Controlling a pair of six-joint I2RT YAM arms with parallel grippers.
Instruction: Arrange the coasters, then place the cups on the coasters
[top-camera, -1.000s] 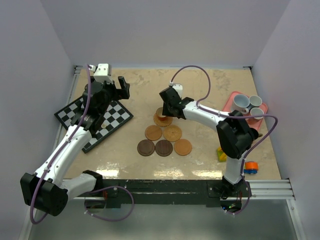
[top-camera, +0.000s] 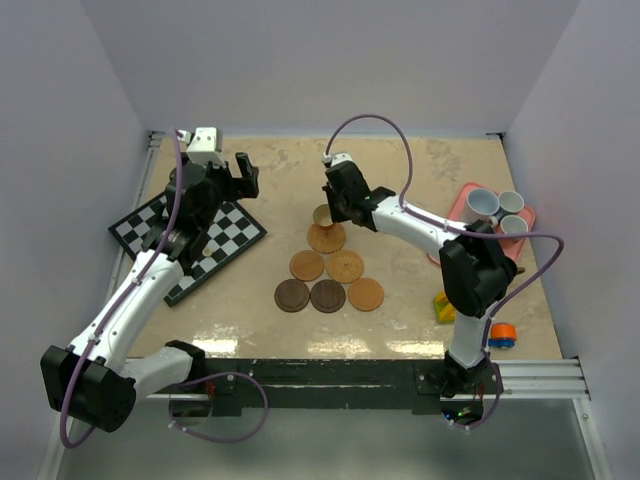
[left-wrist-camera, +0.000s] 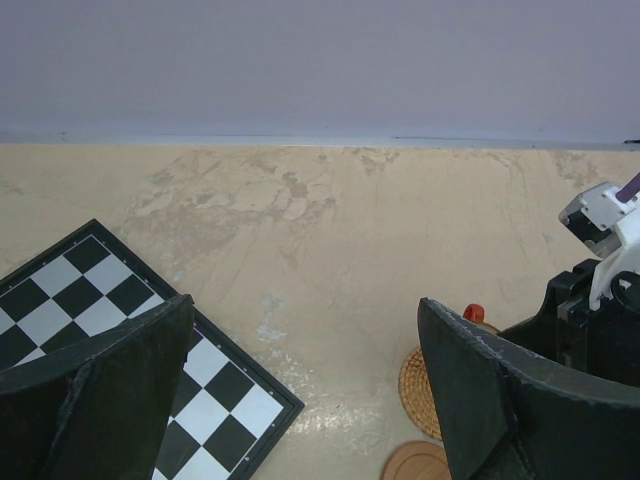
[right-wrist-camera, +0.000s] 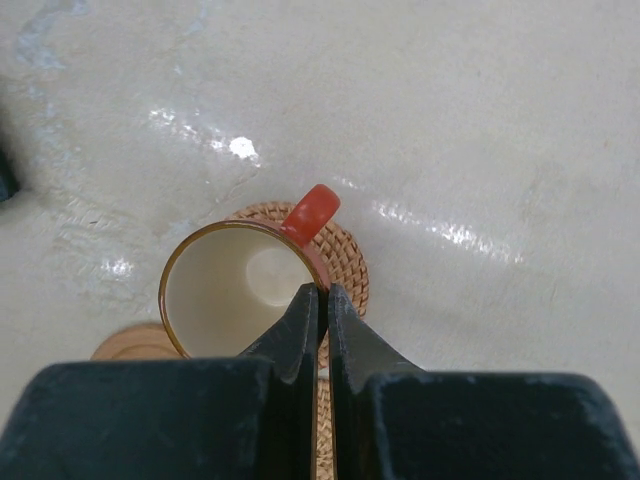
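A cream cup (right-wrist-camera: 222, 290) with a red handle (right-wrist-camera: 312, 212) is in the right wrist view, its mouth towards the camera. My right gripper is shut on its rim. Behind the cup shows a round woven coaster (right-wrist-camera: 345, 262); whether they touch is hard to tell. From above, the cup (top-camera: 321, 213) overlaps the far edge of that coaster (top-camera: 327, 240), beside the right gripper (top-camera: 334, 208). My left gripper is open and empty, well left of the cup. Only the red handle (left-wrist-camera: 474, 313) shows clearly in the left wrist view.
Several more coasters, tan (top-camera: 307, 265) and dark (top-camera: 291, 296), lie nearer the front. A black-and-white checkered board (top-camera: 232, 232) occupies the left. At right, a pink tray (top-camera: 466, 194) holds other cups (top-camera: 481, 204), with an orange-and-blue object (top-camera: 503, 335) in front. The back middle is clear.
The left arm stays where it was.
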